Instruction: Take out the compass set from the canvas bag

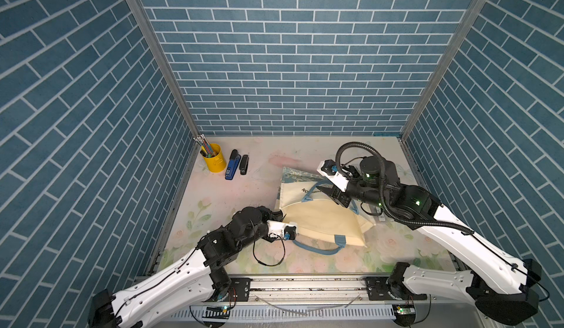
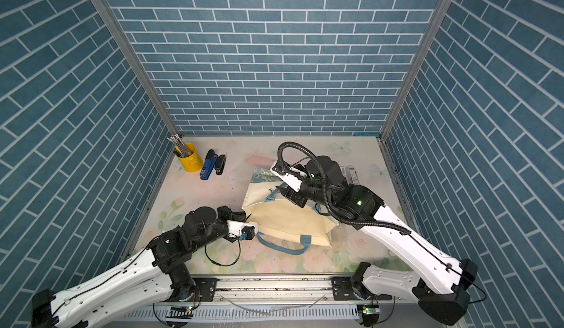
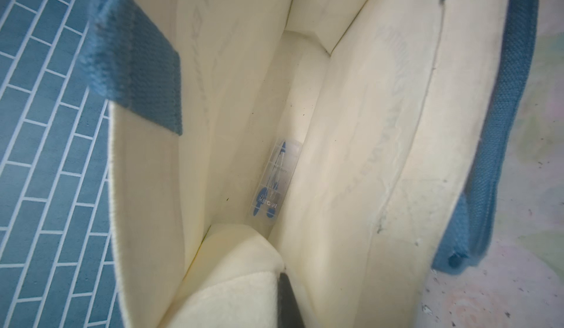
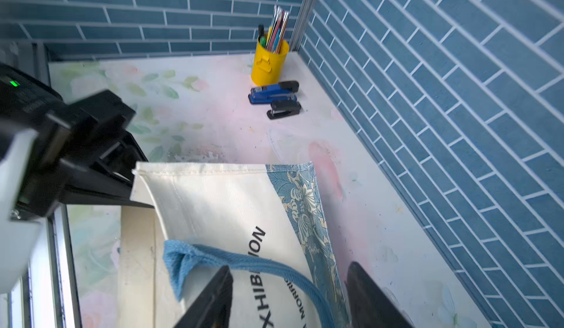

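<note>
The cream canvas bag with blue handles stands in the middle of the table, dark lettering on its outer panel. At the bag's left edge, my left gripper is shut on the cloth at an upper corner. Down inside the bag, in the left wrist view, lies the compass set, a clear case with blue parts. My right gripper is above the bag, its fingers spread and nothing between them; the lettered panel and a blue handle show beyond. The top views hide the compass set.
A yellow pen cup, a blue stapler and a black stapler stand at the back left. Clear cases lie to the right, mostly behind the right arm. The table's left part is otherwise free.
</note>
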